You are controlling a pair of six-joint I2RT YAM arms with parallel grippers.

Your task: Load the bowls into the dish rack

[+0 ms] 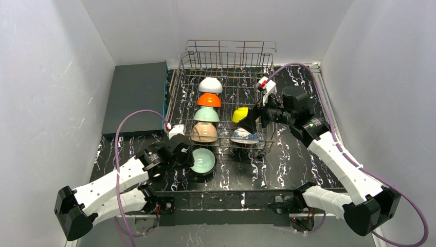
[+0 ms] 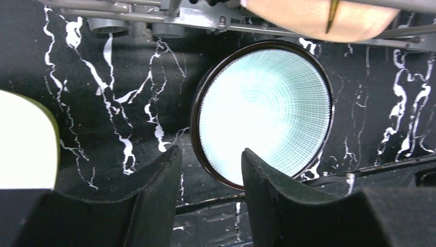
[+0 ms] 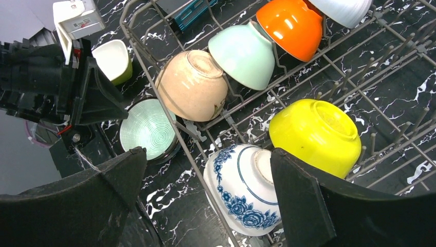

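Observation:
A pale green dish with dark rim (image 1: 203,160) (image 2: 262,116) (image 3: 148,128) rests on the counter before the rack. My left gripper hangs over its near left edge, part open and empty. A cream, green-sided bowl (image 2: 23,139) (image 3: 113,62) lies left of it. In the rack (image 1: 221,72) are white (image 1: 210,85), orange (image 1: 209,99), mint (image 1: 206,113) and tan (image 1: 204,131) bowls in one row, yellow (image 3: 313,136) and blue floral (image 3: 239,200) bowls in another. My right gripper is open above the latter two, nothing between its fingers.
A dark flat box (image 1: 133,95) fills the back left of the counter. Bare counter (image 1: 303,159) lies right of the rack, and walls enclose the sides and back.

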